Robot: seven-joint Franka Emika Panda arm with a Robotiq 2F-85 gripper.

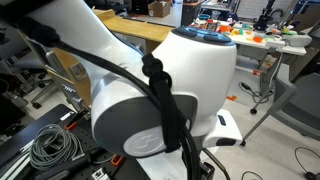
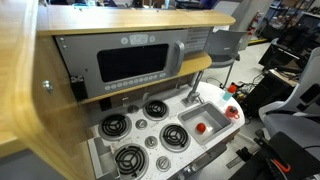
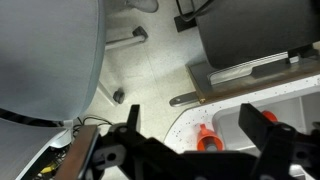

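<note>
In the wrist view, the dark fingers of my gripper stand wide apart, with nothing held between them. Beyond the gap, a red-orange object (image 3: 207, 141) rests on the white counter (image 3: 185, 125). A red round item (image 3: 270, 117) lies in the grey sink basin (image 3: 232, 125). Exterior view 2 shows the same red item (image 2: 201, 127) inside the sink (image 2: 183, 134); a teal object (image 2: 231, 88) and a red object (image 2: 232, 112) are on the counter to its right. My arm's white body (image 1: 165, 90) hides the gripper and most of the counter in exterior view 1.
A toy microwave (image 2: 130, 62) stands under a wooden shelf behind the stove burners (image 2: 131, 158). The faucet (image 2: 194, 92) rises behind the sink. Chairs (image 1: 285, 100) and a table of coloured items (image 1: 245, 38) are farther off. Open floor shows beside the counter.
</note>
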